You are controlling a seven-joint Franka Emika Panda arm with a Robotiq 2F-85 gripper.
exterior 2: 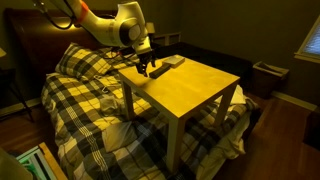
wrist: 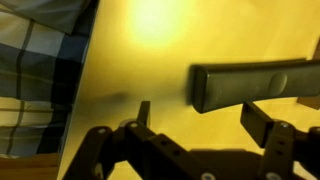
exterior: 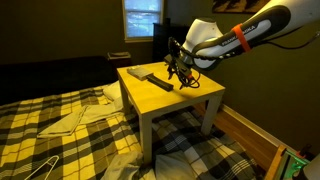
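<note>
A long black object point(wrist: 255, 84) with a rounded end lies flat on the pale wooden table point(wrist: 130, 55) in the wrist view. My gripper is over it with its fingers spread apart, one on each side of the object's near end in that view. Nothing is held between them. From the side, the gripper point(exterior: 182, 76) hangs just above the tabletop near the end of the black object point(exterior: 158, 81). In exterior view 2 the gripper point(exterior 2: 147, 70) is over the table's far-left part, right beside the object.
A grey flat item point(exterior: 138, 70) lies at the table's far corner, beside the black object. Much of the tabletop point(exterior 2: 195, 85) is bare. A bed with a plaid blanket point(exterior: 60, 135) surrounds the table, with pale cloths on it.
</note>
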